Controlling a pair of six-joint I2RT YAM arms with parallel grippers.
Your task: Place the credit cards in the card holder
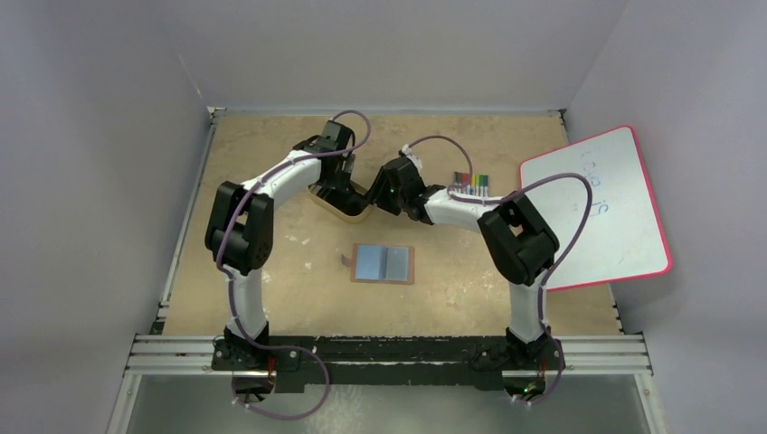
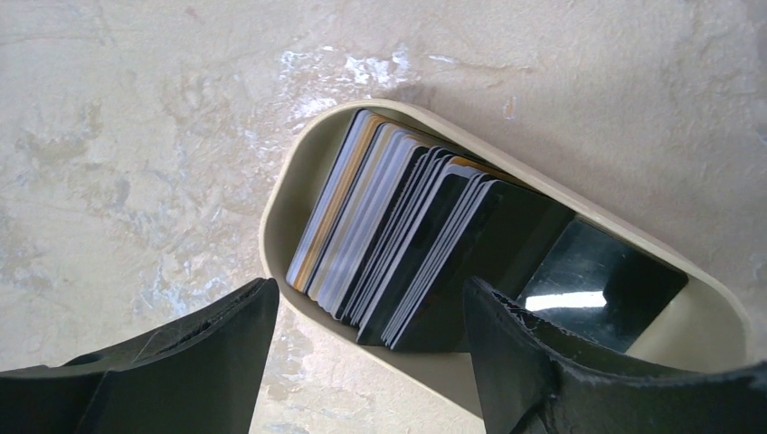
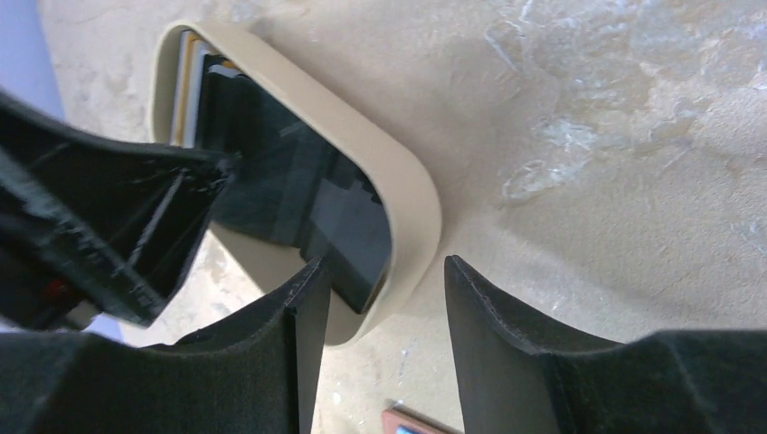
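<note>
Several credit cards [image 2: 389, 217] lean in a slanted row inside an oval beige box [image 2: 279, 194], packed toward its left end in the left wrist view. One dark card [image 2: 601, 280] lies flatter toward the other end. Over the box my left gripper hangs with its fingers apart and nothing between them. By the box's right end, my right gripper is open, its gap facing the box wall [image 3: 411, 208]. The open card holder [image 1: 383, 263], with bluish clear pockets on a brown base, lies flat nearer the arms.
A pack of coloured markers [image 1: 471, 183] lies behind the right arm. A whiteboard [image 1: 601, 212] covers the right side of the table. Both grippers are close together at the box. Table left of the holder is bare.
</note>
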